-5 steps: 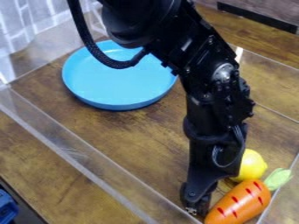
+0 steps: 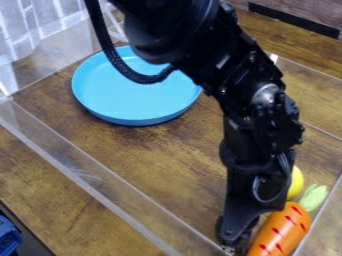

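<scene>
My black gripper (image 2: pixel 247 222) is low over the wooden floor of the clear-walled bin, at the lower right, open, with its fingertips close to the left of an orange toy carrot (image 2: pixel 281 232) with red marks and a pale green top. A yellow lemon-like object (image 2: pixel 293 183) is partly hidden behind the gripper. Whether the fingertips touch the carrot is not clear.
A blue plate (image 2: pixel 114 90) lies at the upper left of the bin. The middle left of the wooden floor (image 2: pixel 134 160) is clear. Transparent walls border it, and a small blue object (image 2: pixel 7 238) sits outside at the lower left.
My gripper has shifted slightly right. The near end of the carrot has also moved a little to the right.
</scene>
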